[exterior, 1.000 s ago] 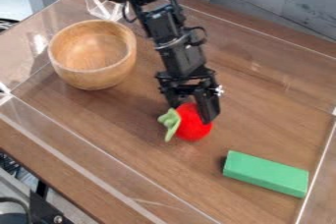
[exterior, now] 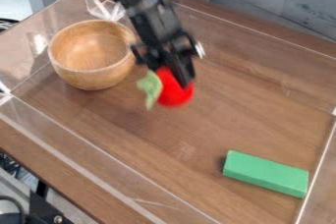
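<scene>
My gripper [exterior: 171, 71], blurred by motion, is shut on a red object with a green leafy top, like a toy tomato or strawberry [exterior: 176, 92], held near the middle of the view. A wooden bowl [exterior: 89, 61] sits to its left, close by. Whether the red object is clear of the table is hard to tell from this angle.
A green block [exterior: 266, 174] lies at the front right of the wooden table. A grey wall runs along the back. The table's middle and right are mostly bare.
My gripper has moved up and to the left, toward the bowl, carrying the red object with it. The bowl and green block have stayed put.
</scene>
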